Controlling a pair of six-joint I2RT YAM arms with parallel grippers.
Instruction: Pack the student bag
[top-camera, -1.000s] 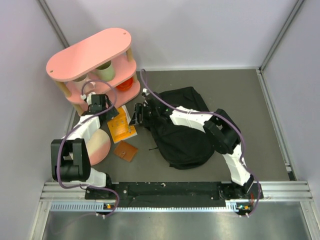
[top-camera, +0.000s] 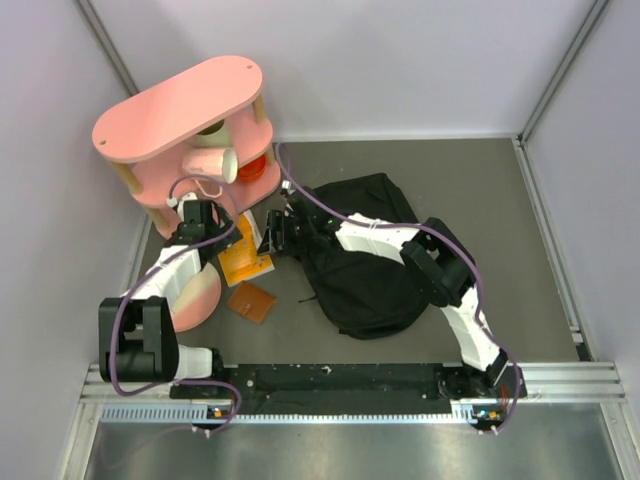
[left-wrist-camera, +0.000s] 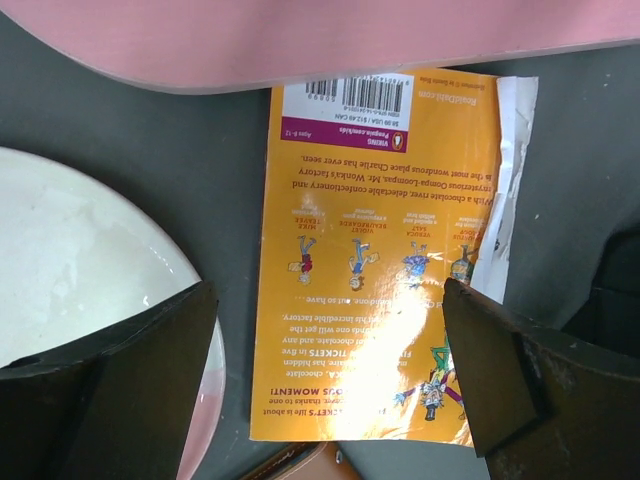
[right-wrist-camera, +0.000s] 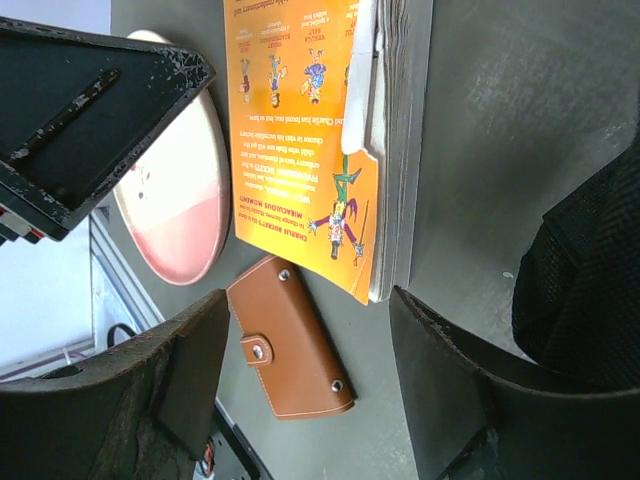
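The yellow-orange book (left-wrist-camera: 350, 250) lies flat on the table, back cover up. My left gripper stands open above it, its fingers spread to either side and nothing between them. In the right wrist view, the book's page edge (right-wrist-camera: 393, 200) faces my open right gripper, which is empty at the book's near right corner. A brown leather case (top-camera: 251, 302) lies in front of the book. The black bag (top-camera: 370, 270) is spread on the table to the right, partly under my right arm.
A pink shelf (top-camera: 180, 105) stands behind my left arm. On it a white mug (top-camera: 205, 164) lies tipped, partly covering a green cup (top-camera: 215, 139); an orange bowl (top-camera: 252, 169) is beside them. A pale round plate (top-camera: 205, 300) is by the left arm.
The white mug has gone from upright on the shelf to tipped over rightward, near the left arm's cable. My left gripper shifted slightly; the right arm moved a little.
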